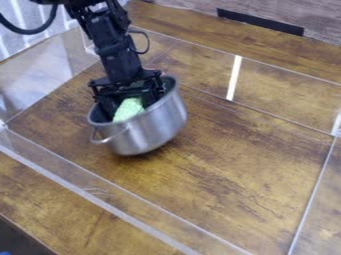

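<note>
My black gripper reaches down from the top left into a steel pot, which leans tilted to the left on the wooden table, its right side raised. A pale green object sits inside the pot under the gripper. The fingers are mostly hidden by the pot and object, so whether they grip it or the rim is unclear.
The wooden table is clear to the right and front. Clear plastic edges cross it. A dark slot lies along the back edge.
</note>
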